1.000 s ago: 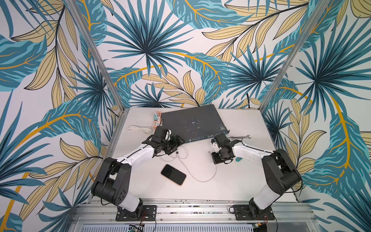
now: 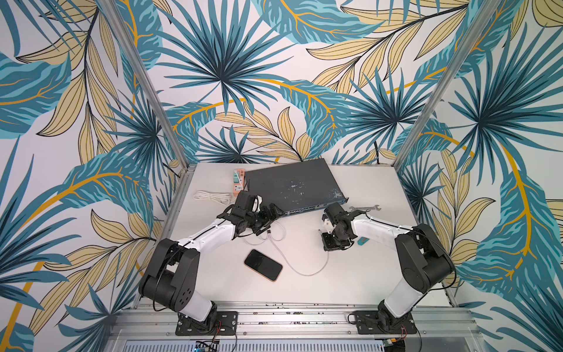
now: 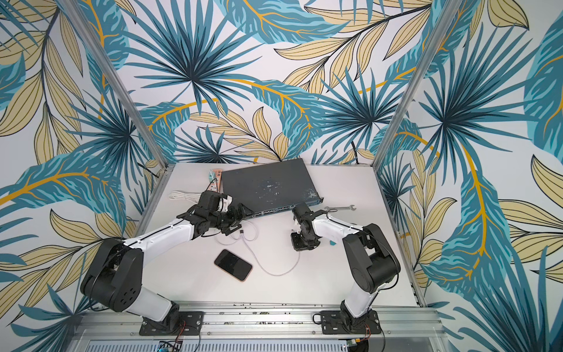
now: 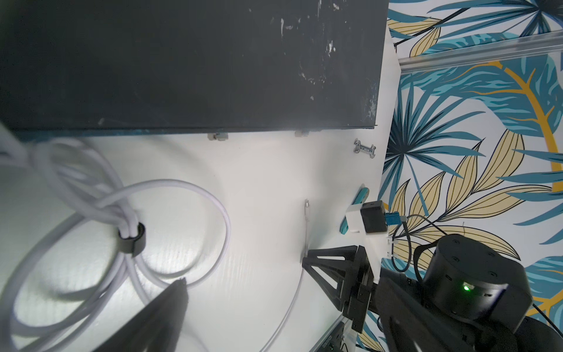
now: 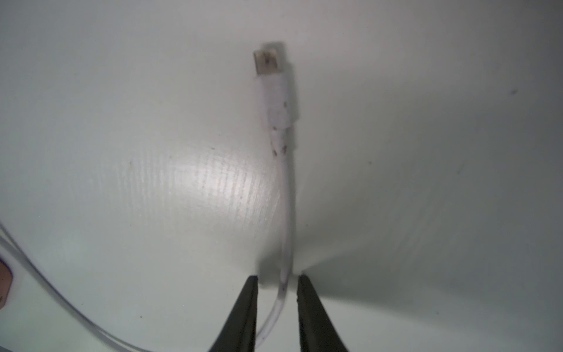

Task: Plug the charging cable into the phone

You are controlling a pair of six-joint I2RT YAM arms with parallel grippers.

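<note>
The charging cable's white plug (image 5: 274, 96) lies flat on the table in the right wrist view, its metal tip facing away. My right gripper is partly open, with its fingertips on either side of the thin cable (image 5: 286, 234) behind the plug; gaps show beside the cable. The black phone (image 2: 263, 265) lies screen up at the front left, clear of both grippers. My left gripper stands wide open above the table near the coiled cable (image 4: 120, 217), nothing between its fingers. No plug shows at the phone.
A large dark flat box (image 2: 296, 186) fills the back middle. A wrench (image 2: 366, 207) lies at right, a white cord bundle (image 2: 212, 196) and an orange item (image 2: 238, 180) at back left. The table's front middle is mostly bare.
My right arm has shifted slightly, its gripper still low over the table. The left arm, phone and cable look almost unmoved.
</note>
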